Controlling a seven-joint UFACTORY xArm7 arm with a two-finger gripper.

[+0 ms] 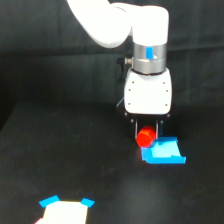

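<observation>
A small round red object sits between the fingertips of my gripper, which is open around it. The white hand points straight down from the arm. Just right of and behind the red object is a pale square with blue tape edges; the object overlaps its upper left part in the camera view. Whether the object hangs clear of the table is hard to tell.
At the lower left edge, a white sheet with blue tape at its corners is partly cut off. The black table between the two taped areas is bare.
</observation>
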